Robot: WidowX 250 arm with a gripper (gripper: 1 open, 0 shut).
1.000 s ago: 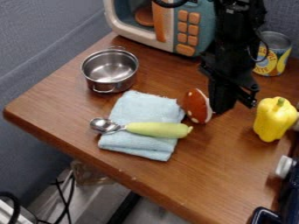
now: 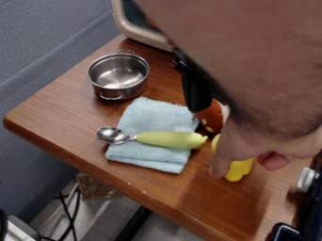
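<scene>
A person's arm and hand [image 2: 258, 113] fill the upper right, fingers on a yellow pepper [image 2: 239, 168]. Behind the arm, a black part of my gripper [image 2: 194, 89] shows beside an orange-red object [image 2: 212, 118]; its fingertips are mostly hidden. A light blue folded cloth [image 2: 151, 162] carries a spoon or scoop with a pale green handle [image 2: 170, 139].
A steel pot [image 2: 119, 77] stands at the back left of the wooden table [image 2: 63, 122], below a toy microwave [image 2: 136, 24]. Dark objects and a white cap [image 2: 304, 179] are at the right edge. The table's left part is otherwise clear.
The person's arm has reached in over the right side, and the yellow pepper has moved left under the hand. My gripper is now largely hidden, slightly further left.
</scene>
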